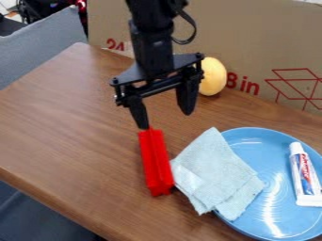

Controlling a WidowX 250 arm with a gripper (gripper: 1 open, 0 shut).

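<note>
My black gripper [164,110] hangs open over the middle of the wooden table, its two fingers apart with nothing seen between them. The left fingertip is just above the far end of a red elongated object [156,165] lying lengthwise on the table. A folded pale blue cloth [214,174] lies to its right, partly over a blue plate [274,215]. A white toothpaste tube [304,174] lies on the plate. A yellow egg-shaped object [213,75] stands at the back, behind my gripper.
A cardboard box [277,52] with red print closes off the back. The left half of the wooden table [56,118] is bare. A grey padded surface [32,52] lies beyond the table's left edge.
</note>
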